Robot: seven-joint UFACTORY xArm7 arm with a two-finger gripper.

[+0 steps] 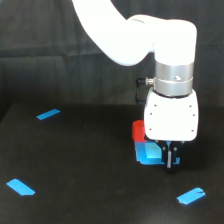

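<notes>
My white arm comes down from the top, and its gripper (pixel 168 163) points at the dark table on the right side of the camera view. Right by the fingers is a blue object (pixel 148 153), partly covered by them. A red object (pixel 138 131) shows just above the blue one, mostly behind the white hand. The dark fingers are small here, and whether anything is between them cannot be made out. Contact between the fingers and the blue object is also unclear.
Flat blue strips lie on the dark table: one at the back left (pixel 48 114), one at the front left (pixel 20 187) and one at the front right (pixel 190 196). The table's middle and left are otherwise clear. A dark curtain (pixel 60 60) hangs behind.
</notes>
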